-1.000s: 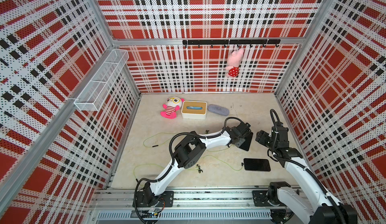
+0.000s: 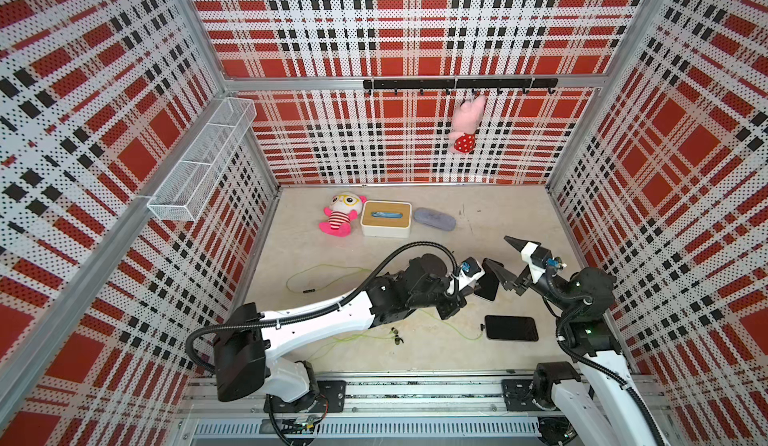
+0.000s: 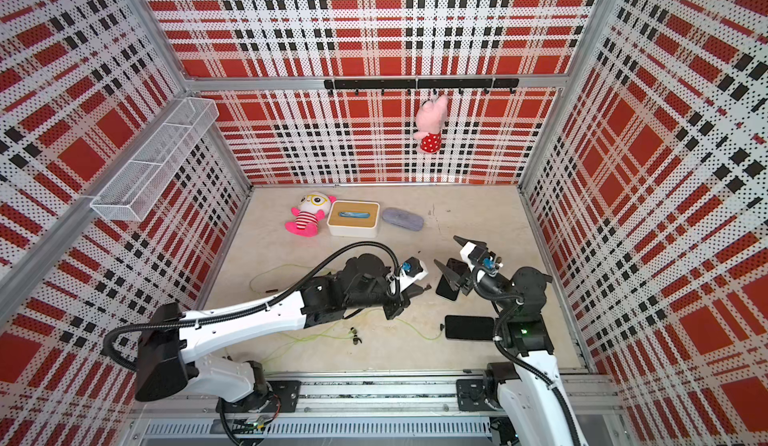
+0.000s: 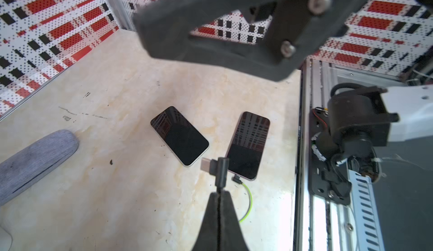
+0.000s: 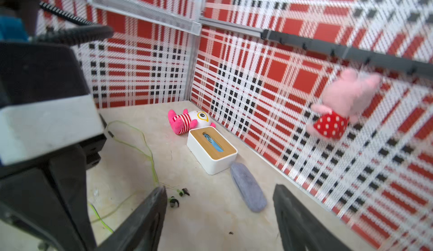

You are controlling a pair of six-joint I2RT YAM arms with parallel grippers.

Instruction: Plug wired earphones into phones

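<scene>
My left gripper is shut on a small black right-angle plug (image 4: 220,172), whose pale metal tip points left in the left wrist view. It hangs above the table, left of the rear phone (image 4: 179,136). The front phone (image 4: 249,145) lies flat, with another black plug (image 4: 236,179) on a green cable at its end; I cannot tell how deep that plug sits. My right gripper (image 2: 497,251) stands open above the rear phone, partly covering it in the top views. Only table and background show between its fingers. Black earbuds (image 2: 397,335) lie on the table.
Green cables (image 2: 344,268) trail across the left half of the table. Along the back sit a pink plush toy (image 2: 341,213), a white tissue box (image 2: 386,230) and a grey case (image 2: 434,218). The two arms stand close together near the rear phone.
My left arm has swung into a new pose, its gripper drawn back left from over the rear phone. My right gripper has turned to face left and now shows its fingers spread.
</scene>
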